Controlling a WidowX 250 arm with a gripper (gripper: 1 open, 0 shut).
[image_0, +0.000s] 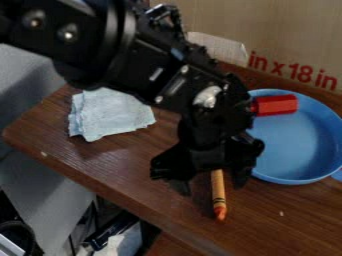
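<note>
My black gripper (210, 178) hangs low over the table at centre, its fingers either side of the upper part of an orange crayon (218, 200), which lies on the wood pointing toward the front edge. Whether anything is between the fingertips is hidden by the dark gripper body. A blue round pan (301, 150) sits at the right, partly behind the gripper, with a red object (274, 104) at its back rim.
A folded pale blue cloth (107, 113) lies at the left of the wooden table (107, 180). A cardboard box (281, 50) stands at the back. The table's left and front edges drop to dark clutter below.
</note>
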